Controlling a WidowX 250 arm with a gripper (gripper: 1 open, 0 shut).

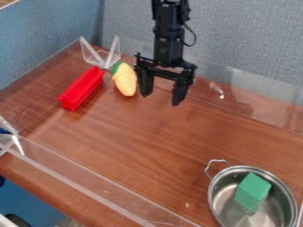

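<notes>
My black gripper (161,87) hangs open over the back middle of the wooden table, nothing visible between its fingers. Just left of it lies a yellow object with a green top (124,82), like a toy corn or pineapple. Left of that lies a red bar-shaped block (81,89). At the front right a steel pot (275,213) with a wire handle holds a green block (252,191).
A clear wedge-shaped piece (101,53) stands at the back left. Transparent edging runs along the front left and back of the table (154,151). Blue-grey walls close the back and left. The middle is free.
</notes>
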